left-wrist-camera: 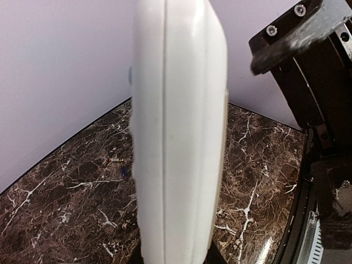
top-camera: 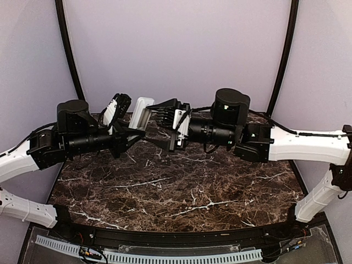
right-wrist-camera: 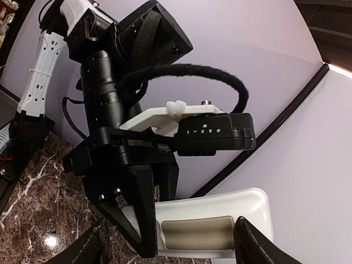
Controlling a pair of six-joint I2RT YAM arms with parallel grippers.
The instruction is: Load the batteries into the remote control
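Note:
My left gripper (top-camera: 136,133) is shut on the lower end of a white remote control (top-camera: 143,104), which it holds up above the table. The remote's smooth edge (left-wrist-camera: 184,132) fills the middle of the left wrist view. In the right wrist view the remote (right-wrist-camera: 258,212) shows its battery opening, with a dull grey-tan area (right-wrist-camera: 198,234) inside; whether that is a battery cannot be told. My right gripper (top-camera: 147,122) is open, its fingers (right-wrist-camera: 256,247) reaching to either side of the remote. Contact between those fingers and the remote is unclear.
The dark marble table (top-camera: 159,190) below is clear in the top view. Far off on it in the left wrist view lies a small pale mark or object (left-wrist-camera: 116,160), too small to name. Pale walls (top-camera: 176,49) stand behind.

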